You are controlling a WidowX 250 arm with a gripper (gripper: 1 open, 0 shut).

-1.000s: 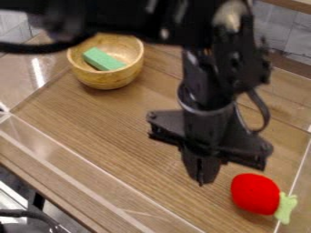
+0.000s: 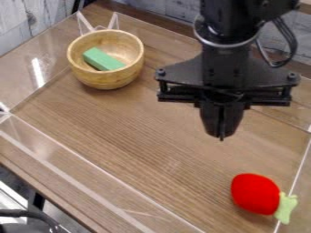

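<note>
My gripper hangs from the top right over the middle-right of the wooden table, dark and seen from behind its housing, its narrow tip pointing down with nothing visible in it. A red object with a pale green end, like a toy vegetable, lies at the lower right, below and to the right of the gripper. A wooden bowl at the upper left holds a green block.
The left and centre of the table are clear. Grey wall panels stand along the back, and dark cables show past the table's lower-left edge.
My gripper has moved up and back in the view, away from the red object. The bowl and red object have stayed in place.
</note>
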